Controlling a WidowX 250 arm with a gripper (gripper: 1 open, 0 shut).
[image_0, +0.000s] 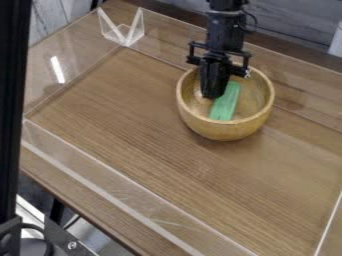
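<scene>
A round tan bowl sits on the wooden table right of centre. A green oblong object lies inside it. My black gripper reaches down from the top of the view into the left back part of the bowl, left of the green object. The fingertips are dark and overlap, so whether they are open or hold anything cannot be seen.
A clear angular container stands at the back left. Dark cables or parts show at the bottom left edge. The table's left, front and right are clear.
</scene>
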